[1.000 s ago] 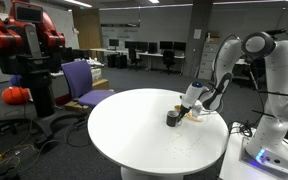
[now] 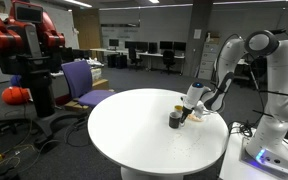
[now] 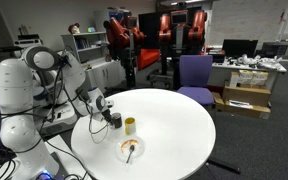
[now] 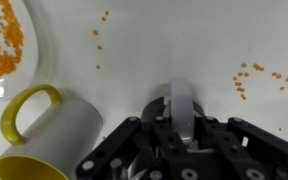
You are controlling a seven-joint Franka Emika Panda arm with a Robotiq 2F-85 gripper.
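A dark mug (image 2: 175,120) is at my gripper (image 2: 184,117) over the near right part of the white table. In the second exterior view the dark mug (image 3: 115,120) is beside the gripper (image 3: 107,121). The wrist view shows my gripper shut on a pale grey strip that seems to be part of this mug; dark mug surface (image 4: 156,108) shows behind it. Most of the mug is hidden by the fingers. A yellow mug (image 4: 49,140) stands close by on the left, its handle toward the plate (image 4: 31,50), which bears small orange bits.
Loose orange bits (image 4: 252,75) are scattered on the table (image 2: 134,130). In the second exterior view a utensil (image 3: 131,152) lies on the plate (image 3: 121,144), near the yellow mug (image 3: 130,127). Much of the tabletop away from the arm is bare.
The dark mug has shifted slightly to the right in exterior view 1, along with the gripper. Nothing else has visibly moved.
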